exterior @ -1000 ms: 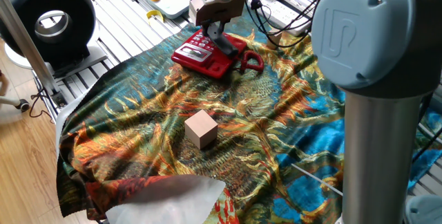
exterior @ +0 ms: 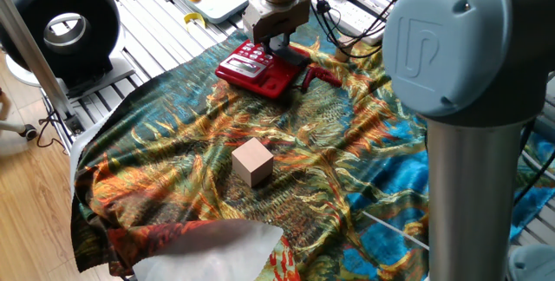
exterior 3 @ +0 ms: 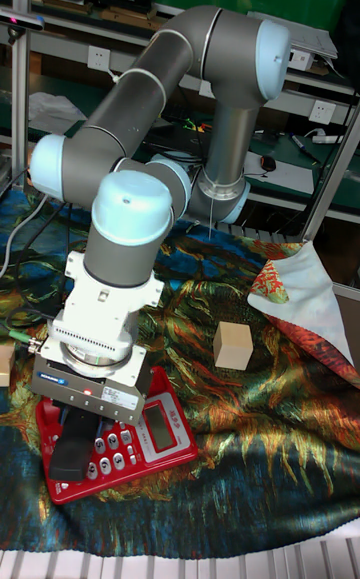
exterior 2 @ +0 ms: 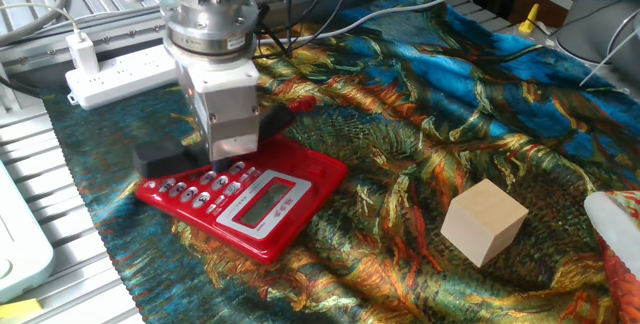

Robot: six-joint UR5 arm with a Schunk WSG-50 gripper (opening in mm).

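A red keypad device like a desk telephone [exterior: 279, 76], with pale keys and a small display, lies on the patterned cloth. Right over it is my gripper [exterior 2: 220, 149], pointing down with its dark fingers [exterior 2: 163, 160] spread wide, one toward each side. It looks open, and nothing shows between the fingers. A red strip or cord [exterior: 323, 75] lies beside the device, close to one finger; its exact form is unclear. In exterior view 3 the gripper body covers part of the red device [exterior 3: 160, 451]. Well apart from the gripper sits a plain wooden cube [exterior 2: 484, 222].
The cloth [exterior: 173, 142] is wrinkled, with a pale folded corner [exterior: 212, 253] at the near edge. Behind the gripper are a white power strip [exterior 2: 130, 77] and loose black cables [exterior: 351, 38]. Cloth around the cube is clear.
The dark finger seen in exterior view 1 has swung outward to a flatter angle. The red strip beside the device has gone from a raised loop to a flatter shape. The cube is unmoved.
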